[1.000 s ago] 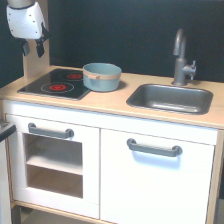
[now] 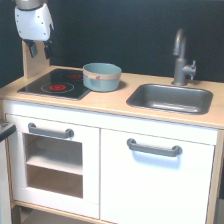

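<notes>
At the upper left, my gripper [image 2: 38,48] hangs below the white arm, over the left end of the toy kitchen. Its dark fingers are small and blurred, so their opening is unclear; no object shows at them. A blue-green pot [image 2: 103,80] with a tan handle stands on the counter, at the right edge of the black stovetop [image 2: 54,87]. The pot is to the right of and lower than my gripper, well apart from it.
A metal sink [image 2: 170,97] with a grey faucet [image 2: 180,62] occupies the right of the counter [image 2: 122,97]. Below are a left cabinet with a windowed front and a white right door [image 2: 150,183], both with dark handles. Bare counter lies between pot and sink.
The arm and gripper have shifted slightly to the right. The pot and the kitchen look unchanged.
</notes>
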